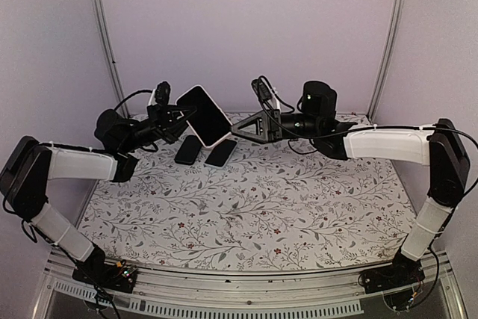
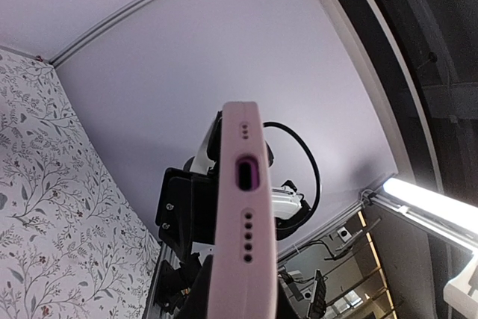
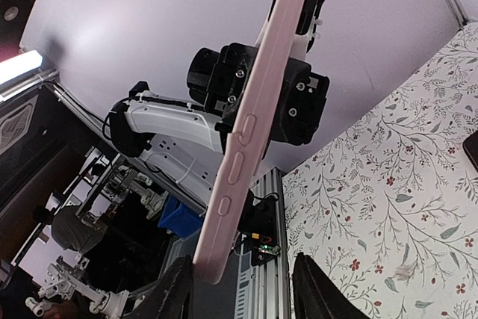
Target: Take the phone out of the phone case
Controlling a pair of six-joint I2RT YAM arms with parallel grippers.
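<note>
The phone in its pink case (image 1: 205, 116) is held tilted in the air by my left gripper (image 1: 183, 113), which is shut on it; its dark face points to the top camera. In the left wrist view the case's end (image 2: 243, 244) shows a port and holes; in the right wrist view its long edge (image 3: 254, 117) shows buttons. My right gripper (image 1: 239, 128) faces the case's lower right corner, part open, with that corner seen between its two dark fingertips (image 3: 302, 274).
Two dark flat objects (image 1: 188, 151) lie at the back of the flowered table (image 1: 261, 222). The front and right of the table are clear. Pale walls enclose the back and sides.
</note>
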